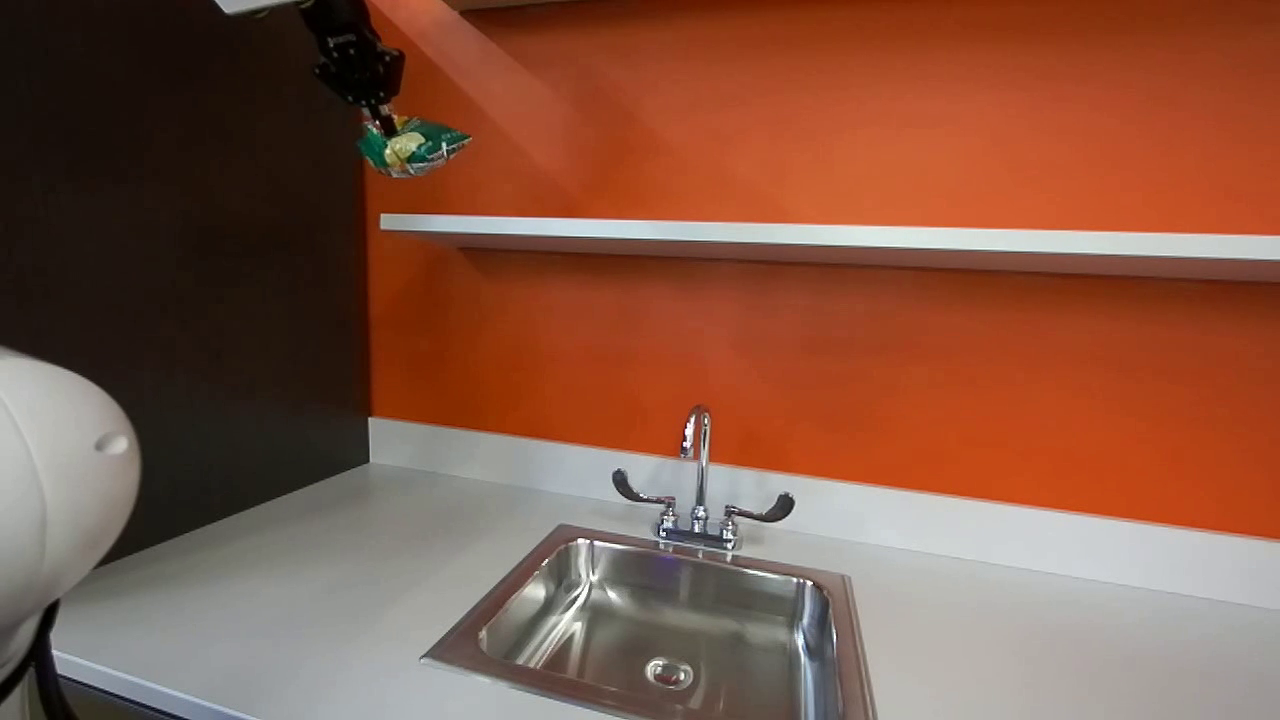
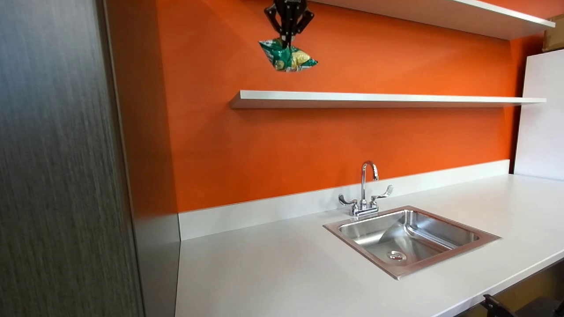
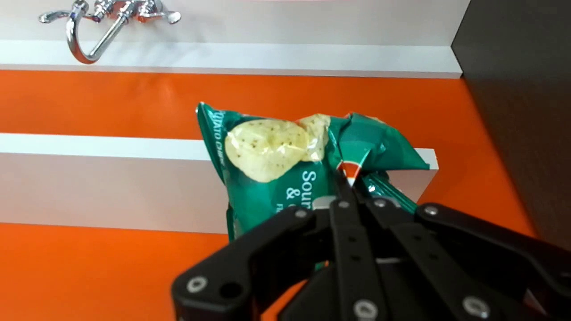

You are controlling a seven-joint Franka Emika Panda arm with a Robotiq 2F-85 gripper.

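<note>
A green chip bag (image 1: 433,140) with pictured potato chips hangs in the air, pinched by my gripper (image 1: 386,124). In exterior view 2 the bag (image 2: 297,57) is above the left end of the lower shelf (image 2: 370,100), clear of it. Up close in the wrist view, the fingers of my gripper are shut on a gathered fold of the bag (image 3: 267,150), near its right side. The larger part of the bag spreads left of the fingers, and its lower edge is hidden behind the gripper.
The lower shelf's top is bare where it shows. An upper shelf (image 2: 439,16) runs higher on the orange wall. Dark panelling (image 1: 180,240) bounds the left side. Below are an empty sink (image 1: 672,612), a faucet (image 1: 698,474) and a clear counter (image 2: 238,274).
</note>
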